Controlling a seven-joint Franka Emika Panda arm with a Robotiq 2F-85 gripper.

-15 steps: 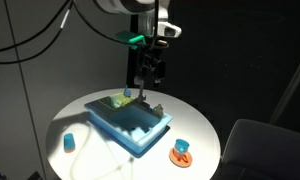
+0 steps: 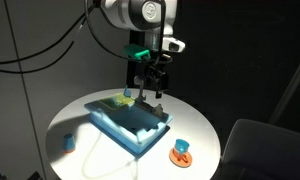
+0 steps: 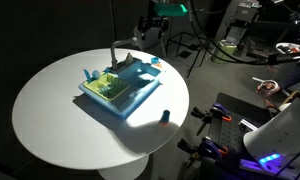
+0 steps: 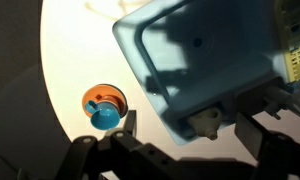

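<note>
A blue toy sink basin [image 2: 130, 122] sits on the round white table, with a grey faucet [image 3: 118, 47] at its far side. My gripper is open over the faucet side of the basin. Between its fingers in the wrist view, a grey knob [image 4: 204, 122] of the sink shows lower down, with no contact visible. A blue cup [image 4: 105, 116] rests on an orange saucer [image 4: 91, 99] beside the basin. Inside one end of the basin is a yellow-green rack [image 3: 112, 91]; what it holds is too small to make out fully.
A small blue cup-like item [image 2: 69, 143] stands alone near the table's left edge. The white table [image 3: 52, 80] has wide bare areas around the basin. A dark chair [image 2: 260, 150] is at the right.
Over the last second my arm has shifted slightly to the right and lower in the first exterior view. The basin, cup and saucer look unmoved.
</note>
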